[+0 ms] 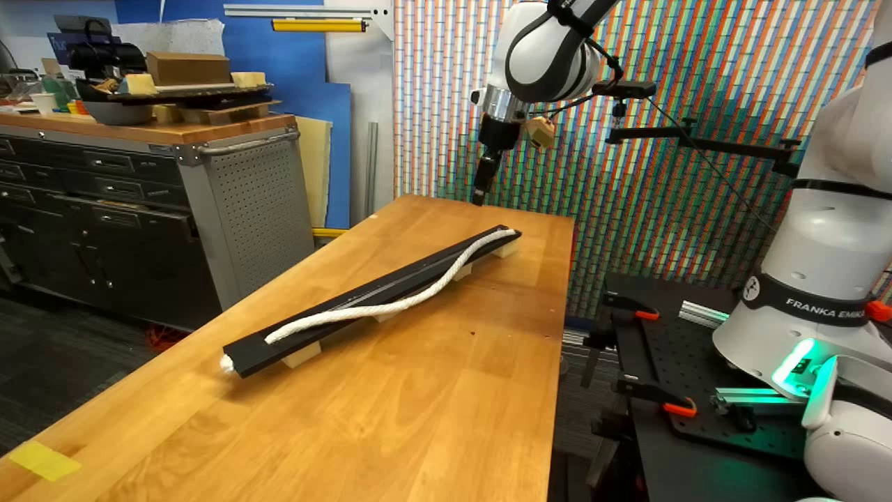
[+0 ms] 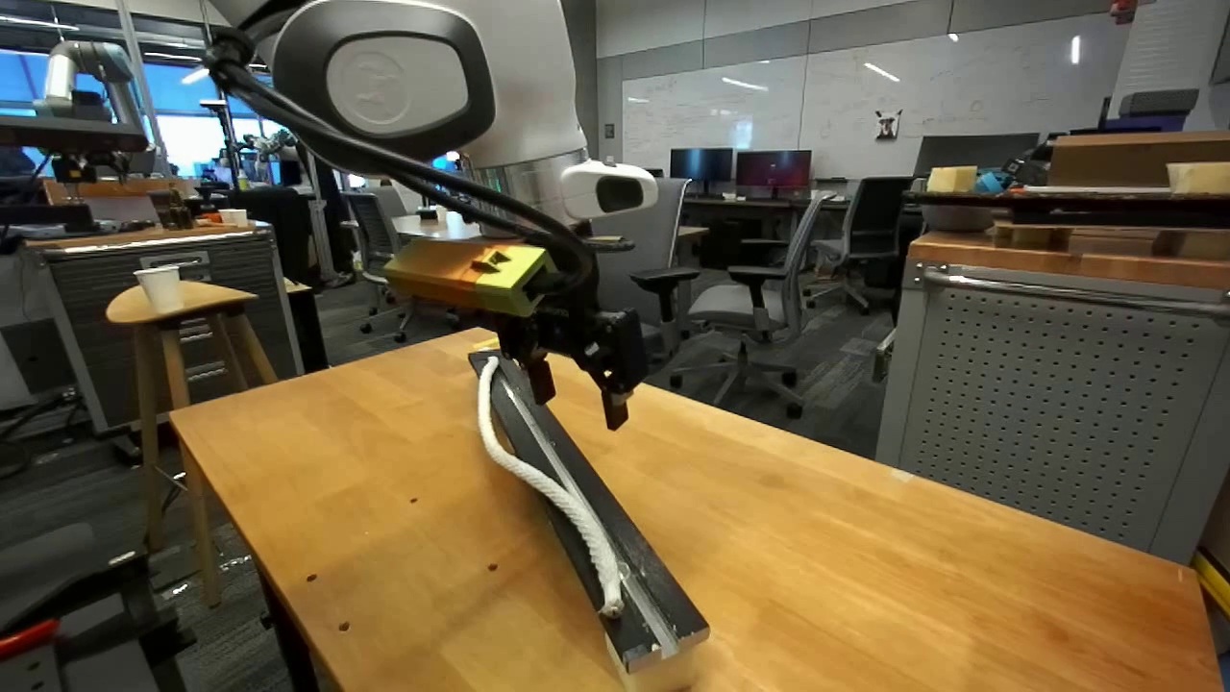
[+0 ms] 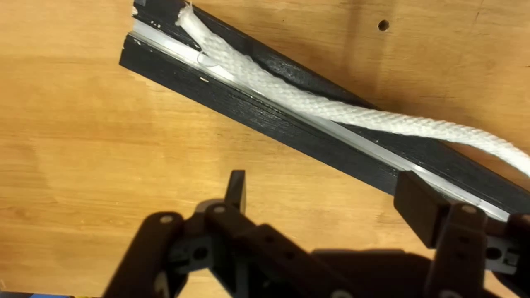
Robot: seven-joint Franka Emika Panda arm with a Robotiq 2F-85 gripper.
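Note:
A thick white rope [image 1: 435, 284] lies along a long black beam [image 1: 313, 322], bowing off one side of it in the middle. Down the beam's length runs a shiny groove [image 3: 343, 133]; in the wrist view the rope [image 3: 298, 99] partly overlaps it, its frayed end resting on the beam on the same side of the groove as the bow. Above the table hangs my gripper [image 2: 579, 394], open and empty, clear of rope and beam. From the wrist, the gripper has its left fingertip over bare wood and its right one overlapping the beam's edge.
Pale wooden blocks [image 1: 301, 355] raise the beam off the table [image 1: 451, 401]. Wide bare wood lies on both sides of it. Yellow tape [image 1: 44, 460] marks the near left corner, and a patterned panel [image 1: 686, 159] stands behind.

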